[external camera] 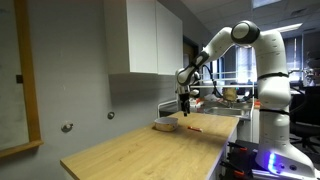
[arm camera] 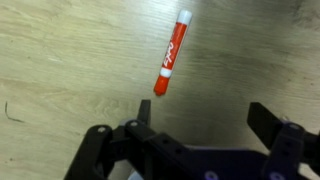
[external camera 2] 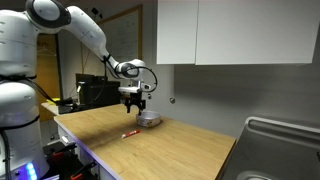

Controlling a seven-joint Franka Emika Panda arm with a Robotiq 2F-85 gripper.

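Observation:
A red marker with a white end [arm camera: 172,52] lies on the wooden table, near the top middle of the wrist view. It also shows as a small red streak [external camera 2: 131,133] in exterior view 2. My gripper is open, its black fingers wide apart with nothing between them. From exterior view 1, the gripper [external camera: 186,108] hangs above the table, near the marker [external camera: 195,128] and clear of it.
A grey container [external camera 2: 150,119] stands on the table behind the marker, toward the wall. The long wooden tabletop [external camera: 125,155] away from the arm is clear. White cabinets [external camera 2: 240,35] hang over the wall side.

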